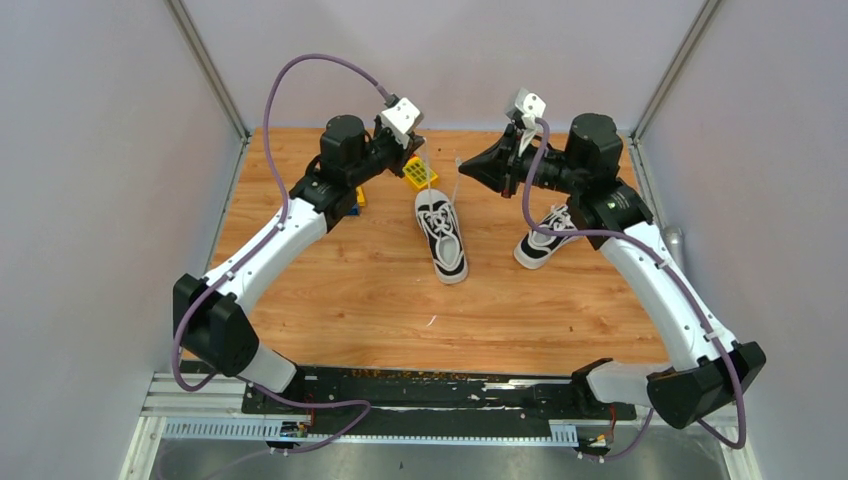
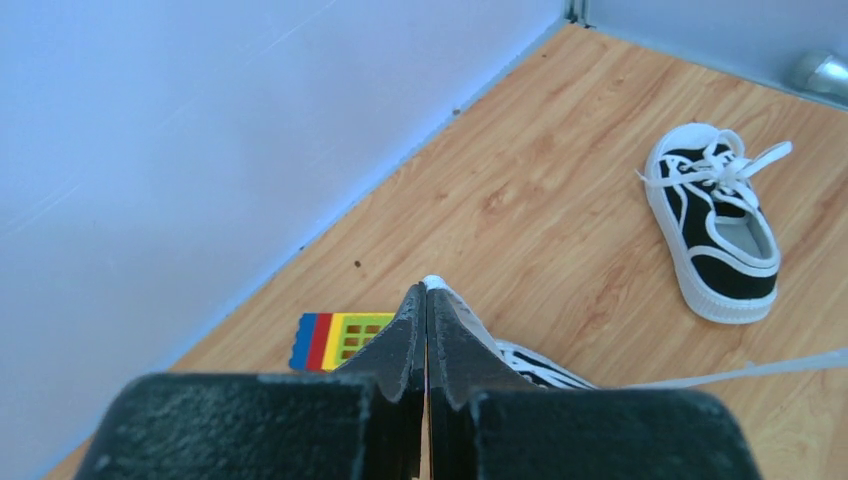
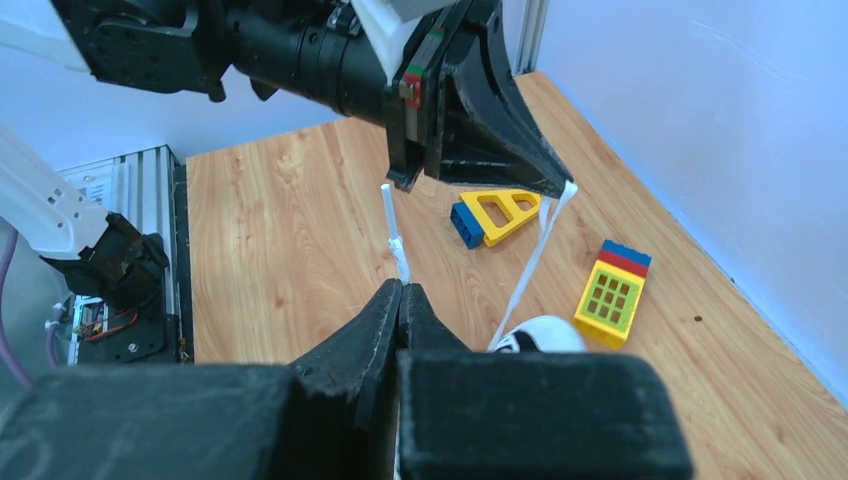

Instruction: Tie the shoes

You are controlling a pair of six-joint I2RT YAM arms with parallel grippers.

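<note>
A black-and-white shoe (image 1: 442, 240) lies in the middle of the table with its toe toward the back. One of its laces (image 3: 530, 270) runs taut from the shoe up to my left gripper (image 1: 419, 147), which is shut on it. Opposite, my right gripper (image 1: 461, 164) is shut on the other lace (image 1: 456, 185), whose loose end (image 3: 390, 215) sticks up past the fingertips in the right wrist view. In the left wrist view the fingers hide much of this shoe. A second shoe (image 2: 712, 225) with a tied bow stands to the right, partly under my right arm in the top view.
A block of yellow, red and blue bricks (image 3: 610, 300) sits close by the shoe's toe. Another yellow piece (image 3: 500, 212) with a blue brick (image 3: 467, 225) lies farther left. The front of the table (image 1: 450, 335) is mostly clear.
</note>
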